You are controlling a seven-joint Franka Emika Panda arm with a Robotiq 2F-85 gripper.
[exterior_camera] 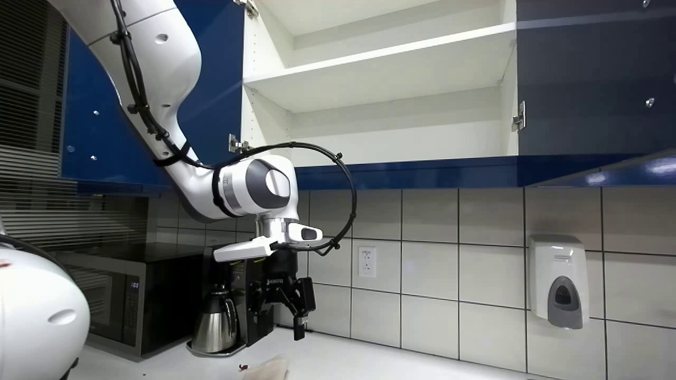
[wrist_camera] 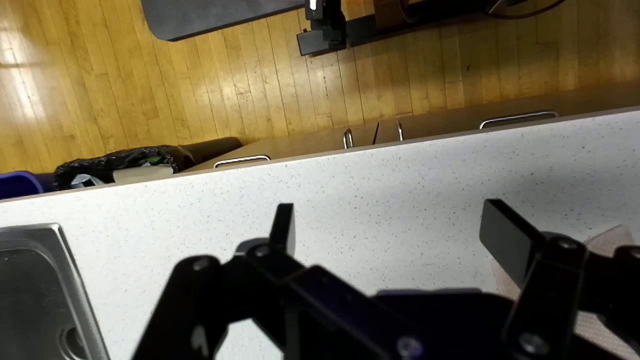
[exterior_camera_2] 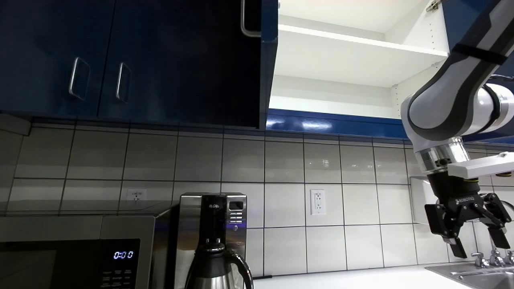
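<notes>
My gripper hangs open above the white counter, its black fingers wide apart with only bare countertop showing between them. In exterior view 2 the gripper [exterior_camera_2: 480, 248] points down, in front of the tiled wall and left of the sink taps. On the counter lies a pale, flat cloth-like piece [exterior_camera: 269, 368]; in the wrist view this piece [wrist_camera: 607, 241] is partly hidden behind the right-hand finger. The overhead cabinet [exterior_camera: 405, 130] has its doors open, and the shelf surfaces in view look empty.
A steel carafe [exterior_camera: 214, 326] stands at the coffee maker [exterior_camera_2: 237, 209], beside the microwave [exterior_camera_2: 127, 274]. A soap dispenser [exterior_camera: 559, 278] is mounted on the wall. The sink [wrist_camera: 65, 264] is set into the counter. Mid-counter is clear.
</notes>
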